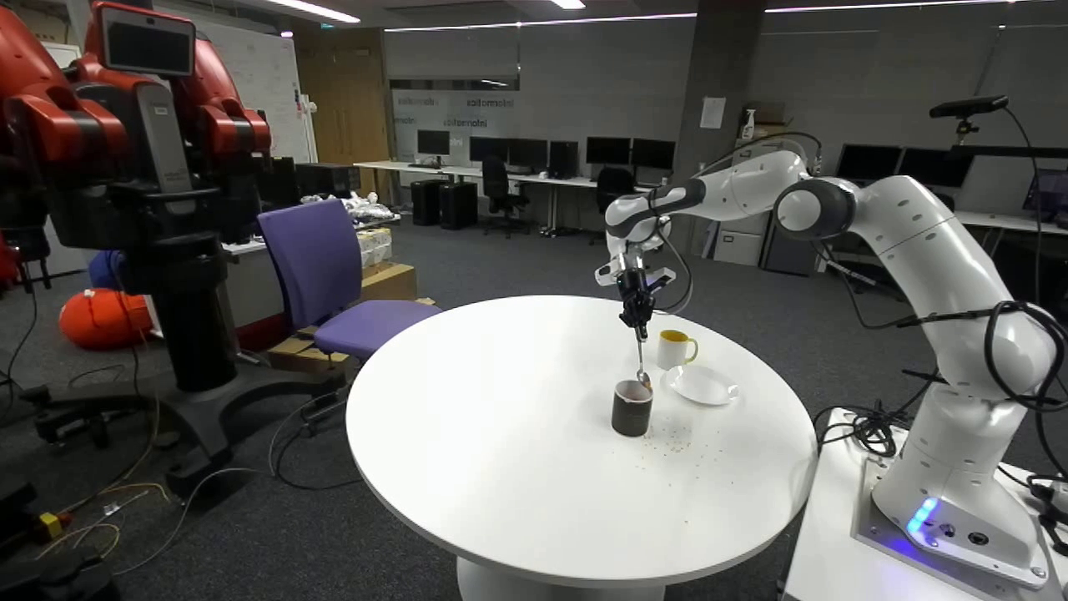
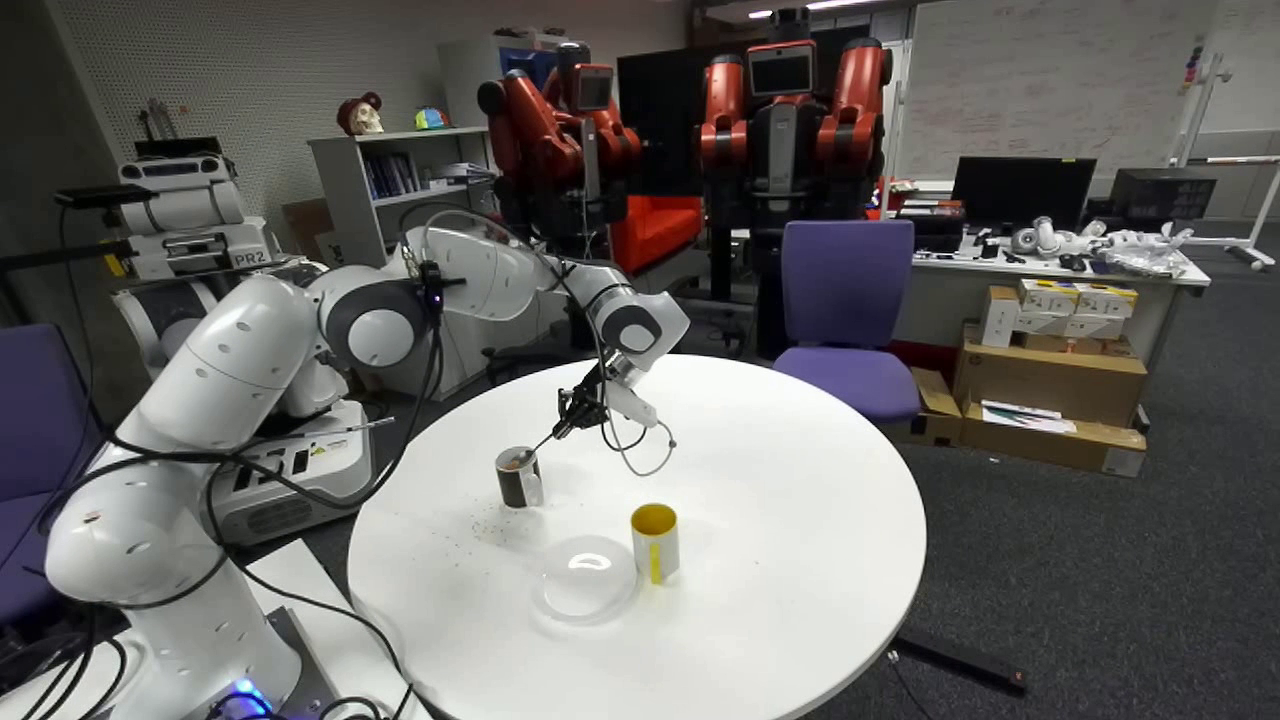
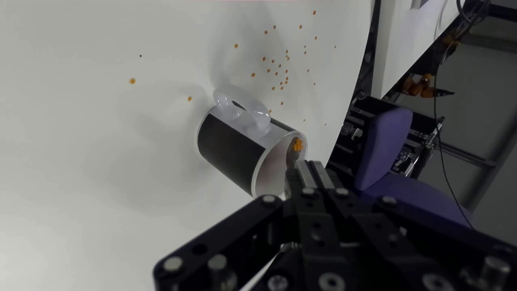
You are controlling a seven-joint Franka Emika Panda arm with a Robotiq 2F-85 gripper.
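My gripper [image 1: 641, 334] is shut on the thin handle of a metal spoon [image 1: 642, 376], which points downward. In the wrist view the spoon's bowl [image 3: 293, 151] carries a small clump of orange grains and shows at the mouth of a dark mug. This black-and-white mug [image 1: 632, 411] [image 2: 518, 479] stands upright on the table, its white handle [image 3: 244, 107] visible in the wrist view. Exterior view 2 has the spoon [image 2: 542, 444] slanting down to the mug's opening. Whether it touches the rim, I cannot tell.
Orange crumbs [image 1: 672, 441] lie scattered beside the dark mug. A clear, shallow plate [image 1: 701, 385] and a white mug with a yellow inside [image 2: 654, 546] stand close by. Much of the round white table [image 1: 481, 401] is bare. A purple chair [image 1: 320, 280] stands beyond its edge.
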